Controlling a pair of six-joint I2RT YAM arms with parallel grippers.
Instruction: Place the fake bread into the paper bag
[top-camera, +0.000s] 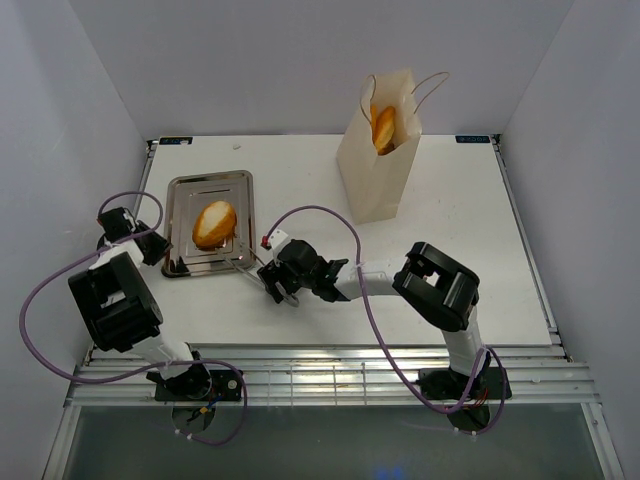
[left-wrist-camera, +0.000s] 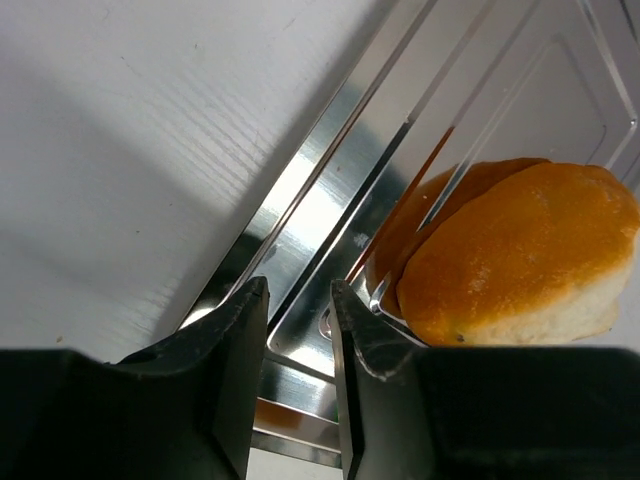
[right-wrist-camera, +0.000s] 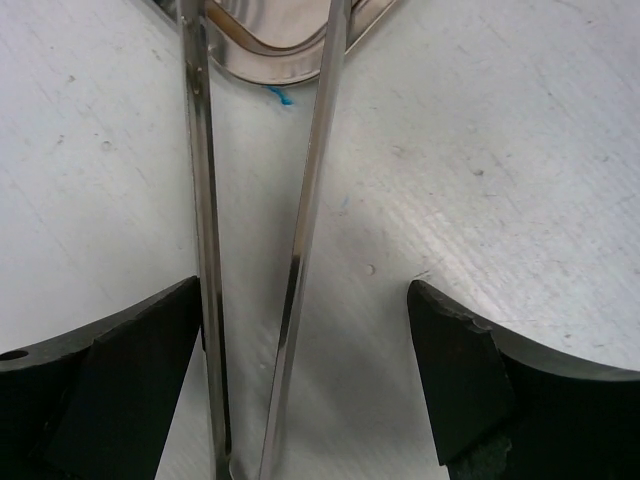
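Note:
A fake bread loaf (top-camera: 214, 225) sits in the metal tray (top-camera: 244, 185), also large in the left wrist view. Metal tongs (top-camera: 239, 268) lean over the tray's near right edge, their tips by the bread. My right gripper is open around the tongs' joined end; the tongs (right-wrist-camera: 208, 200) lie against or near its left finger, with a gap to the right one. My left gripper is part open over the tray's left rim, nothing between its fingers, beside the bread (left-wrist-camera: 530, 250). The paper bag (top-camera: 372, 175) stands upright, with bread (top-camera: 385, 128) showing inside.
Open table (top-camera: 460, 250) lies to the right of the bag and between tray and bag. Two loop handles (top-camera: 430, 85) stick up from the bag's top. Walls close in on both sides, the left one near my left arm.

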